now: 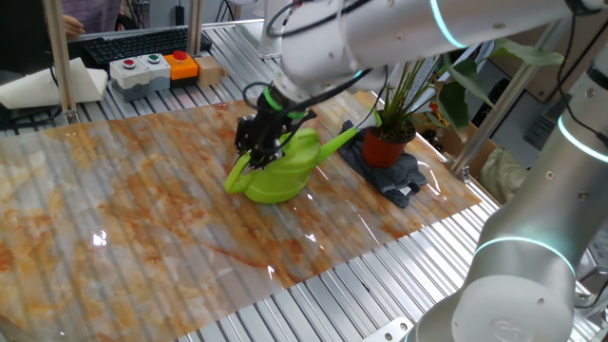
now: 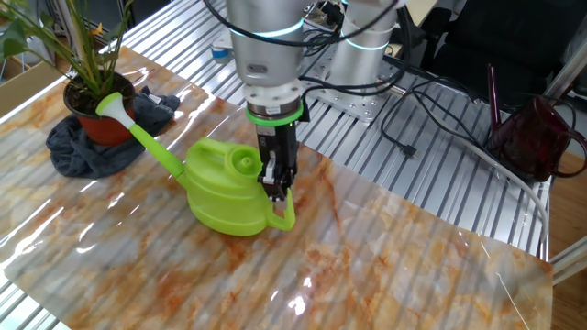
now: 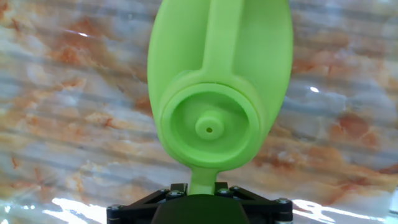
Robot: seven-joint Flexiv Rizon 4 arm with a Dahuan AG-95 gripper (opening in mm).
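A lime-green watering can (image 2: 225, 194) rests upright on the marbled sheet, its long spout reaching toward the potted plant (image 1: 384, 146). My gripper (image 2: 277, 188) comes down over the can's handle side. In the wrist view, the narrow green handle (image 3: 203, 180) sits between the black fingers, which close in on it from both sides. The round top of the can fills the middle of that view. The lower part of the handle is hidden behind my gripper there. Exterior view 1 shows the arm covering part of the can's top.
The plant's reddish-brown pot (image 2: 99, 119) stands on a dark cloth (image 2: 71, 158), near the spout's head. A dark red watering can (image 2: 537, 137) stands at the far right, near loose cables. Button boxes (image 1: 142, 76) lie beyond the sheet. Much of the marbled sheet is bare.
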